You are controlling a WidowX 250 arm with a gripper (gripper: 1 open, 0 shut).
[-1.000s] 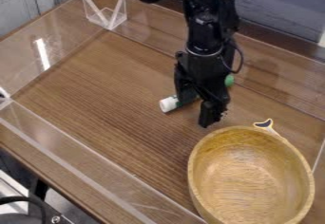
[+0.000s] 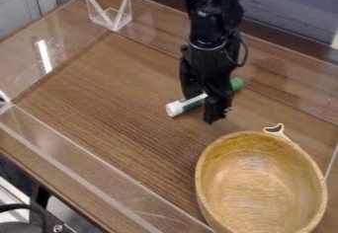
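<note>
My black gripper [image 2: 204, 96] points down over a slim white-and-green object [image 2: 181, 107], which lies on the wooden table around and partly behind the fingers. The fingers stand open, straddling the middle of that object; whether they touch it is not clear.
A large yellow bowl [image 2: 260, 183] fills the lower right, with a small white item [image 2: 275, 130] just above it. Clear plastic pieces stand at the back left and left edge. The left and middle of the table [image 2: 99, 109] are otherwise clear.
My gripper has shifted slightly left and back, toward the middle of the white-and-green object. The other things look unmoved.
</note>
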